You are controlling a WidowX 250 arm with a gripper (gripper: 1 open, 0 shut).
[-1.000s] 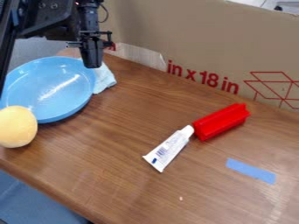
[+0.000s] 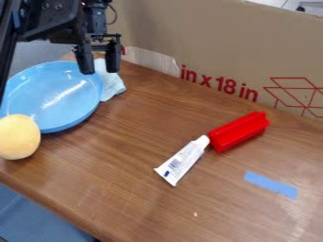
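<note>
The black gripper [image 2: 98, 59] hangs at the top left, just over a pale blue cloth [image 2: 109, 85] that lies beside the blue plate [image 2: 57, 106]. Its two fingers stand apart, and I see nothing held between them. A round yellow object [image 2: 18, 138] sits at the plate's front left. A white tube [image 2: 178, 164] and a red cylinder [image 2: 237, 131] lie toward the right of the wooden table.
A cardboard wall [image 2: 228, 47] with red printing runs along the back. A strip of blue tape [image 2: 270, 184] is on the table at the right. The middle and front of the table [image 2: 139, 208] are clear.
The gripper's fingers have spread wider apart, with the right one shifting rightward. The objects on the table have not moved.
</note>
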